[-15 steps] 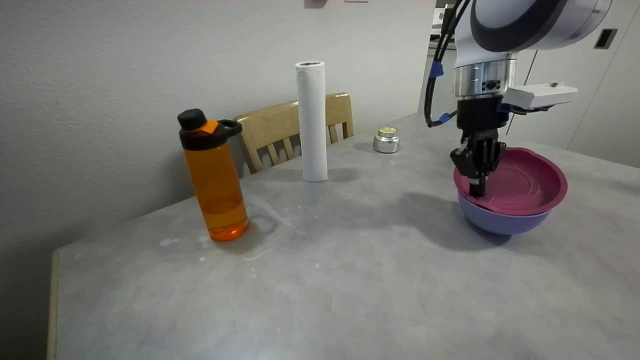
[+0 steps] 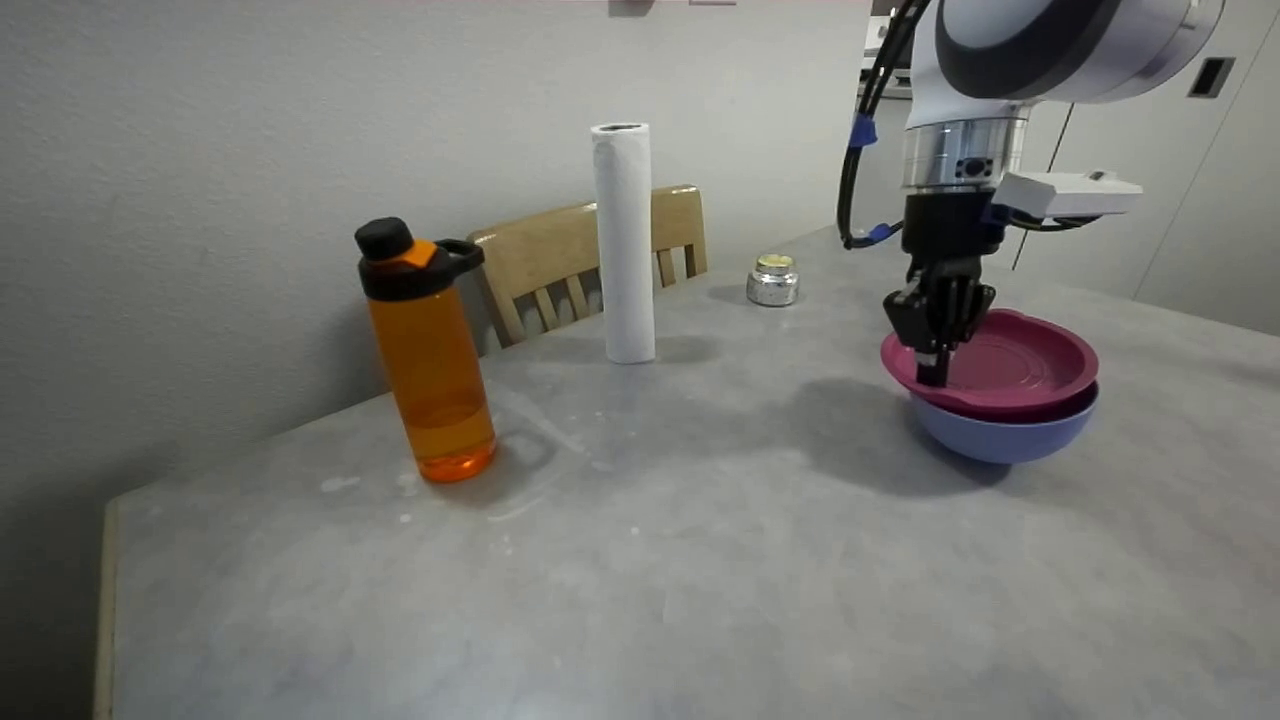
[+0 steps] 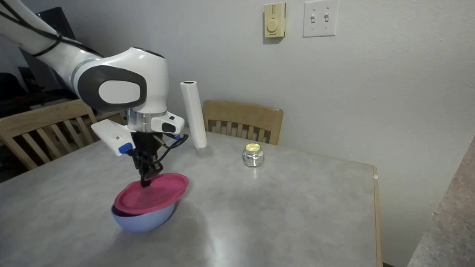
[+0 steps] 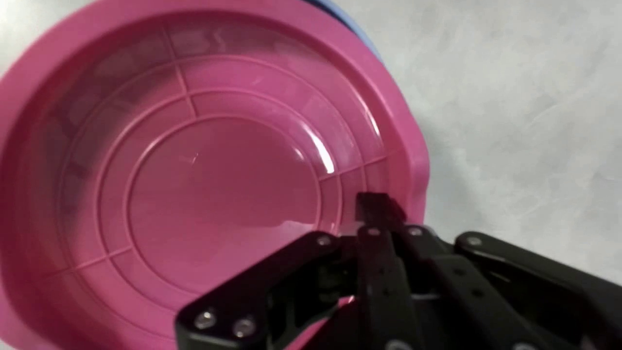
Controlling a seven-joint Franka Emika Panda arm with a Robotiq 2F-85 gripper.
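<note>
A pink lid [image 2: 1020, 360] rests tilted on top of a blue bowl [image 2: 1005, 438] at the right of the table in exterior view 1. In exterior view 2, the same lid [image 3: 153, 193] slopes over the bowl [image 3: 147, 221], which shows beneath it. My gripper [image 2: 931, 367] points down at the lid's inner side near the rim. Seen from the wrist, its dark fingertips [image 4: 379, 207] are together over the lid [image 4: 221, 181], close to the rim. The gripper looks shut, with nothing visible between its fingers. Only a sliver of the bowl [image 4: 344, 17] shows past the lid here.
An orange bottle [image 2: 432, 372] stands at the left of the table. A white paper roll [image 2: 625, 252] stands upright towards the wall, with a small silver jar [image 2: 773, 286] farther right. Wooden chairs [image 3: 242, 118] border the table. The table's middle and front [image 2: 672, 552] are clear.
The gripper has moved slightly left in exterior view 1. The lid has shifted left with it and sits at a different tilt on the bowl, which has moved little.
</note>
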